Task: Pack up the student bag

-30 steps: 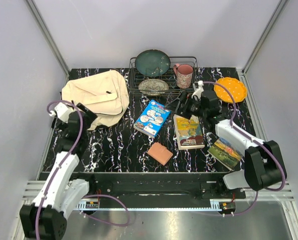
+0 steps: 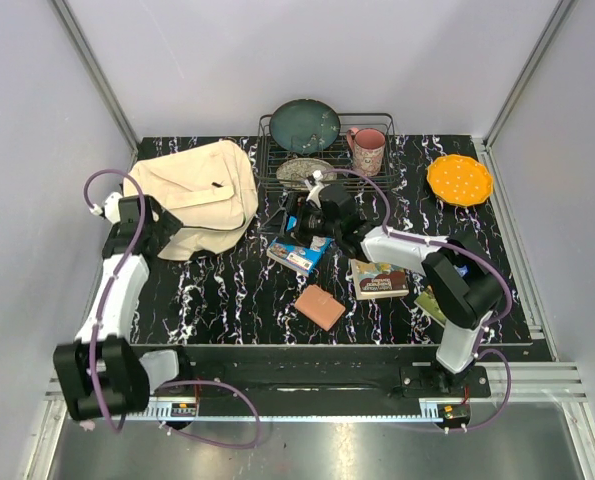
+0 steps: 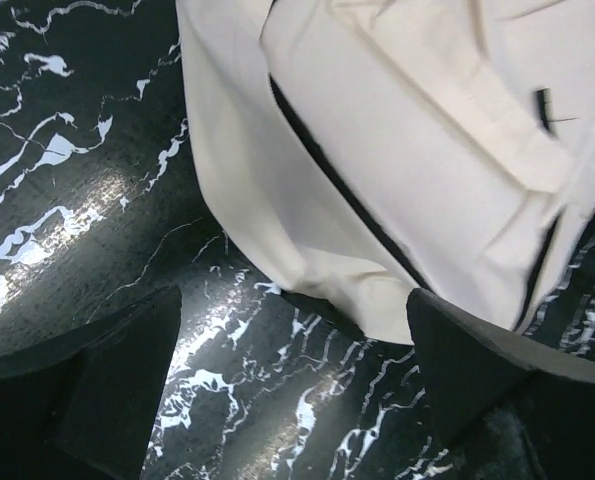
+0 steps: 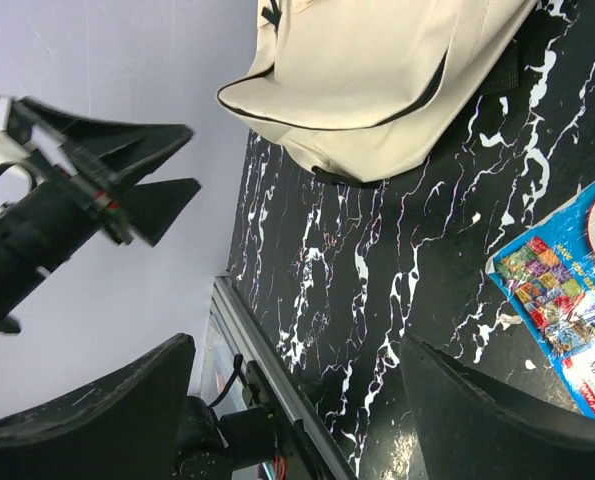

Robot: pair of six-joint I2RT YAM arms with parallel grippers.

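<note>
The cream bag (image 2: 199, 185) lies flat at the left rear of the table, its dark zip line showing in the left wrist view. My left gripper (image 2: 169, 226) is open at the bag's near left corner; in its own view the bag (image 3: 307, 170) lies beyond the fingers, with nothing between them. My right gripper (image 2: 277, 226) stands open and empty above the left side of the blue book (image 2: 299, 255). The right wrist view shows that book (image 4: 567, 290) at the right and the bag (image 4: 377, 70) ahead. Another book (image 2: 380, 281), a green book (image 2: 431, 306) and a tan pouch (image 2: 320, 307) lie nearby.
At the back a wire rack (image 2: 268, 160) holds a dark green plate (image 2: 305, 126), a patterned dish (image 2: 305, 170) and a pink mug (image 2: 367, 152). An orange plate (image 2: 460, 180) sits at the right rear. Bare table shows between bag and pouch.
My right arm has swung left from over the second book to the blue book, now covering part of it. The left gripper has shifted slightly left beside the bag. Bag and books have stayed put.
</note>
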